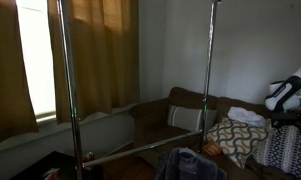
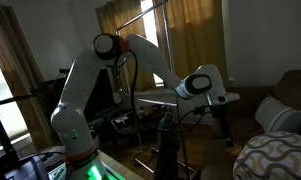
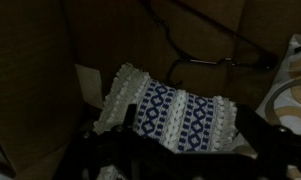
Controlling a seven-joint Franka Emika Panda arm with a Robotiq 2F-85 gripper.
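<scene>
My gripper is open in the wrist view, its dark fingers apart at the lower left and right, with nothing held between them. Beyond them lies a blue-and-white patterned pillow [image 3: 168, 112] with a fringed edge. A thin dark hanger-like object [image 3: 212, 62] with a hook rests on the brown couch just past the pillow. In the second exterior view the gripper [image 2: 226, 128] points down over the couch. The first exterior view has it at the far right, above the patterned pillow [image 1: 286, 147]; any gap beneath is hard to judge.
A chrome rack [image 1: 207, 70] stands before the couch, with dark blue clothing [image 1: 187, 164] at its base. Another patterned cushion [image 1: 233, 137], a striped pillow [image 1: 185, 118] and a folded white cloth [image 1: 246, 117] lie on the couch.
</scene>
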